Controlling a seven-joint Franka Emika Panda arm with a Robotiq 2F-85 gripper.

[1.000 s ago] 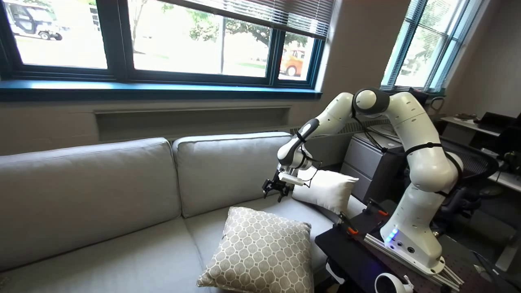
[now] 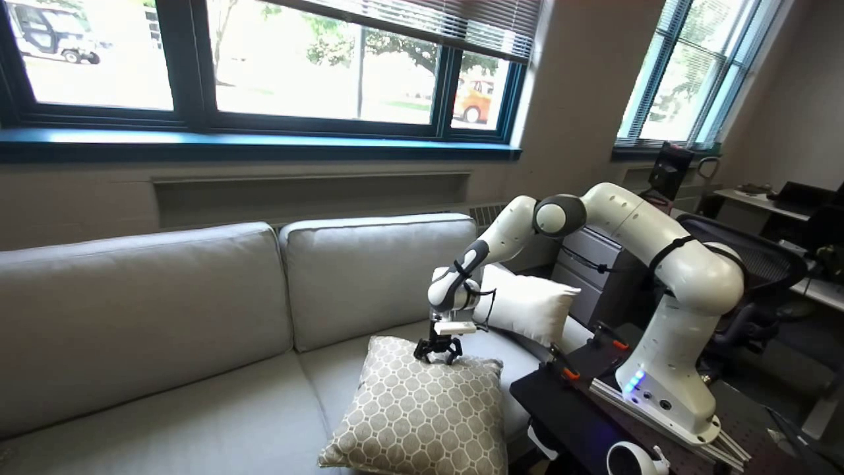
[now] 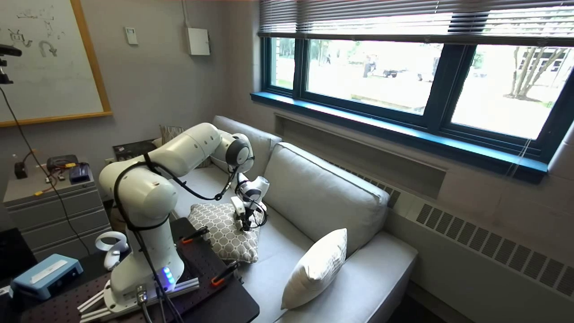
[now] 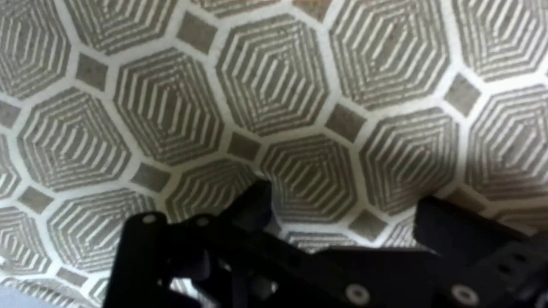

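Note:
A patterned beige pillow (image 2: 427, 408) with a white honeycomb print lies on the sofa seat, close to the robot's table. At its far edge, my gripper (image 2: 439, 353) points down with its fingers spread apart. From the other side, exterior view 2 shows the gripper (image 3: 245, 226) over the same pillow (image 3: 223, 226). Pillow fabric (image 4: 272, 72) fills the wrist view, and the black fingers (image 4: 457, 226) stand wide apart low in it, right at the cloth. No fold of cloth shows pinched between them. Whether the fingertips press into the fabric I cannot tell.
A plain white pillow (image 2: 526, 305) leans at the sofa's right end. Behind the seat rise grey back cushions (image 2: 380, 277). The black table (image 3: 242, 301) carries orange-tipped clamps (image 3: 224, 273) along its sofa-side edge. The left sofa seat (image 2: 198, 411) is clear but for patterned pillows at its far left end.
My gripper has come down and slightly to the left in exterior view 1, from above the seat to the patterned pillow's far edge. The patterned beige pillow and the plain white pillow lie essentially where they were.

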